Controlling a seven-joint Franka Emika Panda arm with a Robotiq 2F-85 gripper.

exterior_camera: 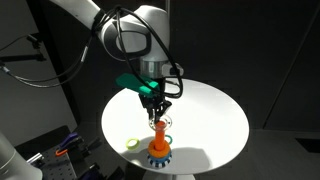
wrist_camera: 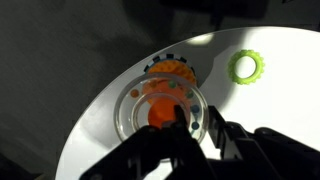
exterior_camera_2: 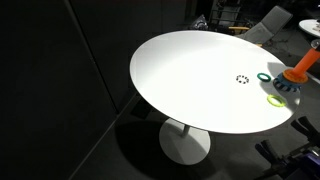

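Note:
An orange post [exterior_camera: 159, 138] rises from a blue-and-white toothed base [exterior_camera: 159, 159] near the table's front edge. My gripper [exterior_camera: 154, 112] is shut on a clear ring [exterior_camera: 166, 121] at the post's upper end. In the wrist view, the clear ring [wrist_camera: 124, 108] with coloured beads frames the orange post [wrist_camera: 161, 110], and its near rim meets my gripper. The base's yellow-orange part [wrist_camera: 172, 67] shows beyond it. How far the ring sits down over the post cannot be told. In exterior view 2 the gripper is out of frame.
A yellow-green ring [wrist_camera: 246, 56] lies flat on the white round table [exterior_camera_2: 190, 75], beside the base. A teal ring [exterior_camera_2: 264, 76] and a ring of dark dots [exterior_camera_2: 242, 79] show near the base in exterior view 2. Most of the tabletop is bare.

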